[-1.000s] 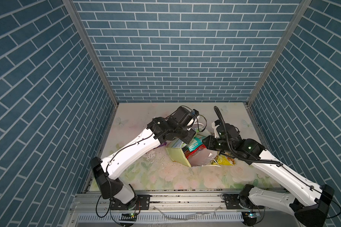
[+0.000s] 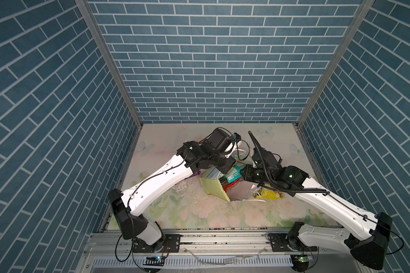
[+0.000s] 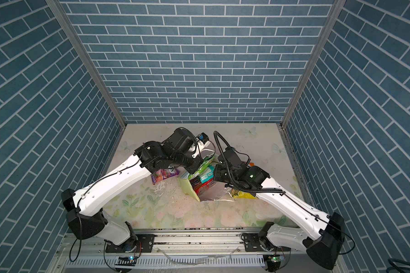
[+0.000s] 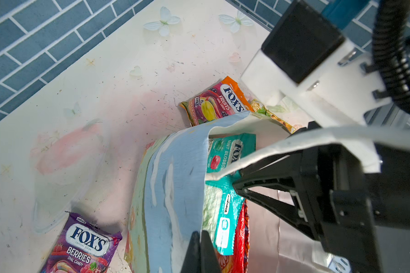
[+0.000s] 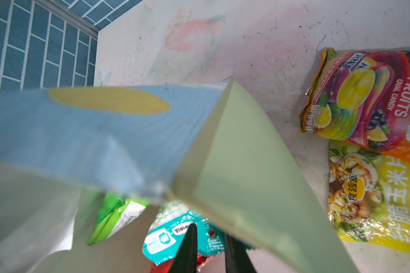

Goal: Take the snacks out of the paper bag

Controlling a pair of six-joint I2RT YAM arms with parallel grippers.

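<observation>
The paper bag (image 2: 215,188), pale green and blue outside, stands with its mouth up. In it are a teal mint candy pack (image 4: 227,200), a red pack (image 4: 241,243) and a bright green pack (image 5: 118,216). My left gripper is shut at the bag's blue side, the rim running down between its fingertips. My right gripper reaches into the mouth, its open fingers in front of the teal pack; in the left wrist view its fingers (image 4: 262,175) lie against or very near that pack. Contact cannot be made out.
Outside the bag lie a purple berries pack (image 4: 79,248) to the left, and a fruits candy pack (image 5: 373,100) and a yellow snack pack (image 5: 378,200) to the right. A white handle (image 4: 278,152) arches across the bag mouth. The back of the table is clear.
My right gripper has moved slightly left and further over the bag mouth, towards the teal pack. The left arm and the bag look still.
</observation>
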